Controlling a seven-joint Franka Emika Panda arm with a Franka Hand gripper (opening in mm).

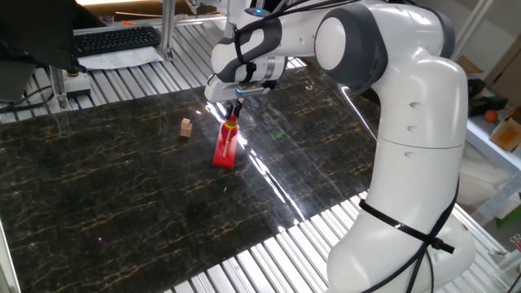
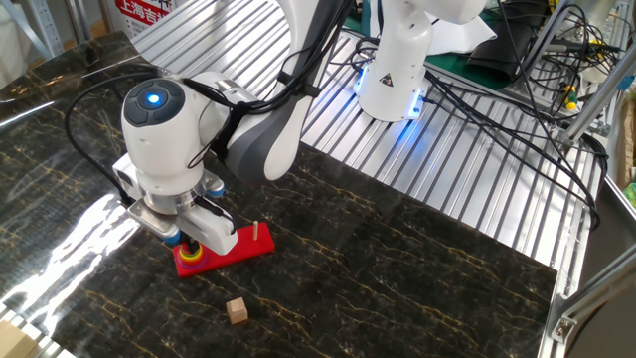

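Note:
A red board (image 1: pixel 224 158) (image 2: pixel 234 249) lies on the dark marbled tabletop. One bare wooden peg (image 1: pixel 226 146) (image 2: pixel 255 232) stands upright at one end. Red and yellow rings (image 1: pixel 230 128) (image 2: pixel 191 256) are stacked at the board's other end. My gripper (image 1: pixel 233 119) (image 2: pixel 189 245) points down right at the top of this stack, its dark fingers close to the rings. Whether the fingers are apart or closed on a ring is too small to tell, and in exterior view 2 the hand partly covers them.
A small pale wooden block piece (image 1: pixel 186 129) (image 2: pixel 237 311) rests on the tabletop a short way from the board. Wide areas of the marbled surface are clear around both. A keyboard (image 1: pixel 116 41) sits beyond the tabletop on the slatted metal bench.

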